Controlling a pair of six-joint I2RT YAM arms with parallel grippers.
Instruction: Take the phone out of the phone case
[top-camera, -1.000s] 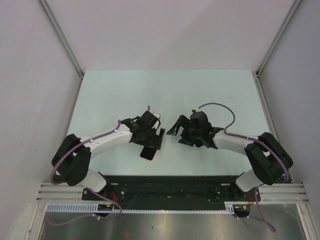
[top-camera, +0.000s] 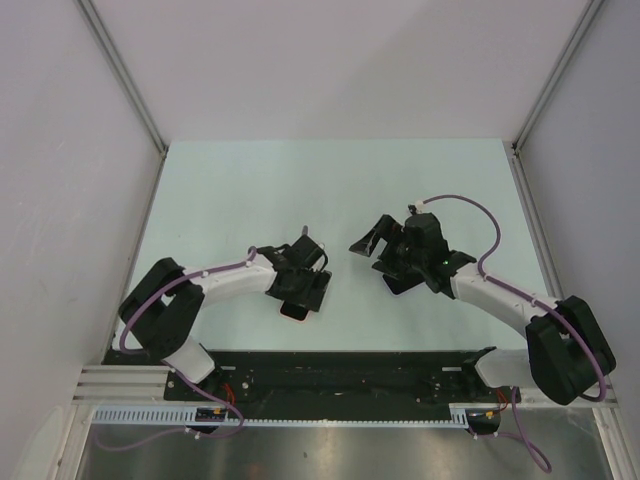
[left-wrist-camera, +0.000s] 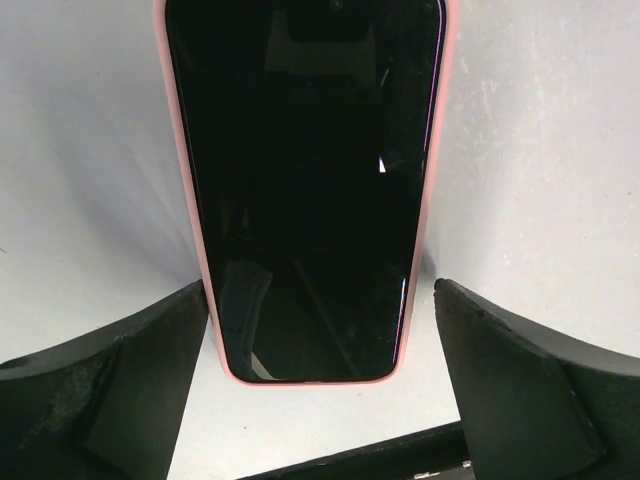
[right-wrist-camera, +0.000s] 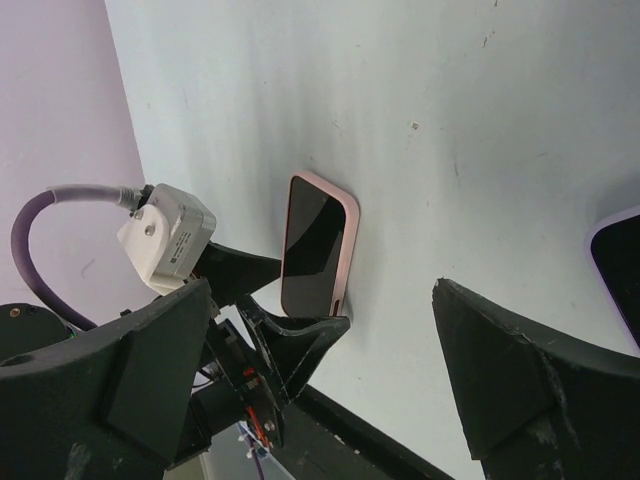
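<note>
A black-screened phone (left-wrist-camera: 310, 190) in a thin pink case (left-wrist-camera: 187, 170) lies screen up on the white table; the far end runs out of the left wrist view. My left gripper stands open astride its near end. The left finger (left-wrist-camera: 160, 370) appears to meet the case's edge, while a small gap shows at the right finger (left-wrist-camera: 510, 380). From the right wrist view, the phone (right-wrist-camera: 312, 245) appears seated in its case. My right gripper (top-camera: 367, 257) is open and empty above the table, right of the phone. From above, the left arm partly hides the phone (top-camera: 295, 311).
A second dark, flat object with a pale purple edge (right-wrist-camera: 622, 270) lies to the right, partly under my right arm from above. The table's front edge is close to the phone's near end. The back of the white table (top-camera: 330, 180) is clear.
My right gripper has drawn back to the right, away from the phone. The left gripper has shifted slightly to the right and toward the table's front edge.
</note>
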